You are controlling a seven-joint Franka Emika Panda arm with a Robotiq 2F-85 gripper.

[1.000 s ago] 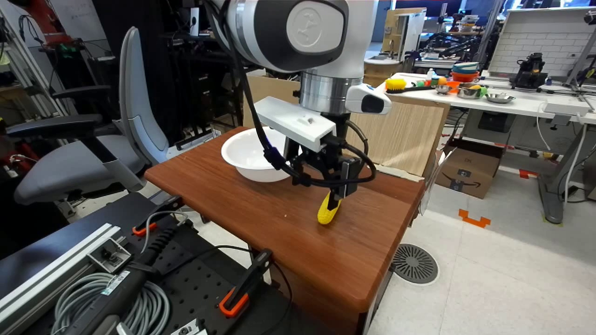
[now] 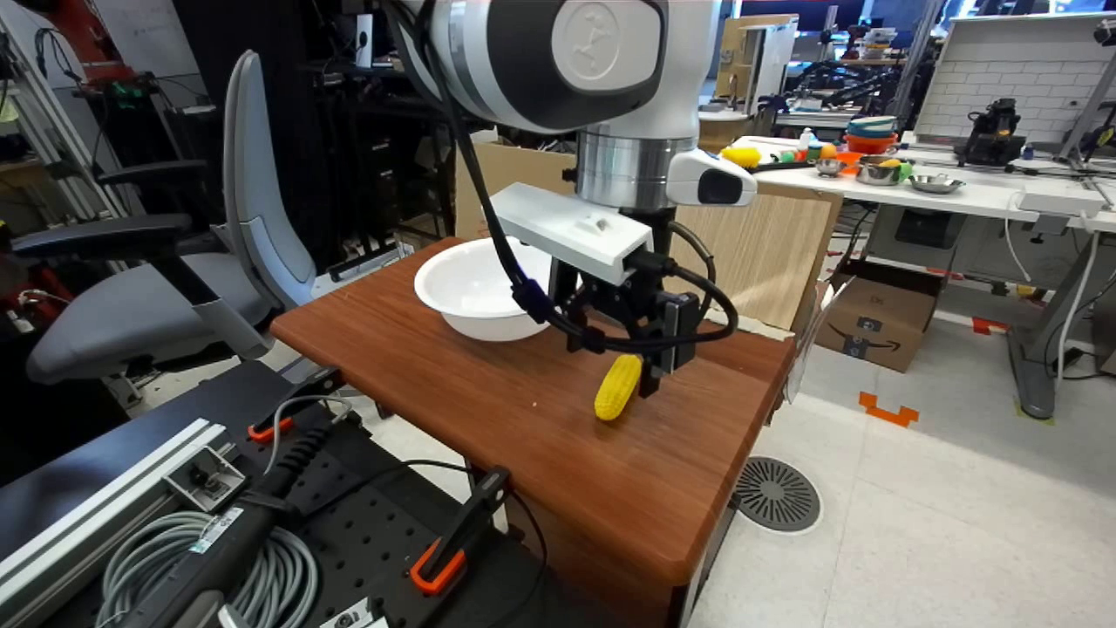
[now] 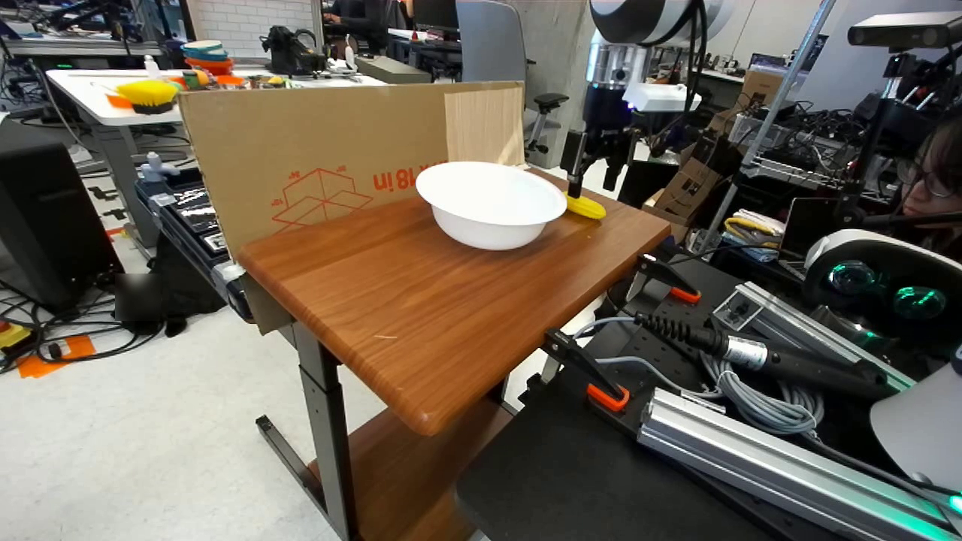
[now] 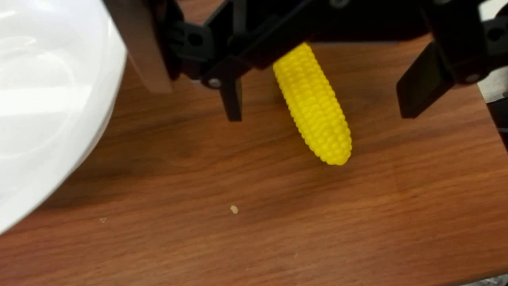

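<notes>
A yellow corn cob [image 4: 316, 107] lies on the brown wooden table, its upper end hidden behind the gripper body in the wrist view. Above it my gripper is open, one finger [image 4: 231, 97] to each side of the cob and nothing held. Seen from exterior view 1, the cob [image 2: 618, 386] rests just beside a lowered finger. A white bowl [image 4: 102, 90] stands on the table to the left of the gripper in the wrist view; in exterior view 2 the bowl [image 3: 487, 212] is upright, close to the corn cob [image 3: 586, 207].
A cardboard sheet [image 3: 316, 162] stands along one table edge. Black clamps with orange grips [image 2: 439, 565] sit at the opposite side, by a black bench. Much of the wooden table top [image 3: 388, 297] is bare.
In exterior view 1 the arm and gripper have shifted right. More of the corn cob shows now; the cob and bowl have stayed in place.
</notes>
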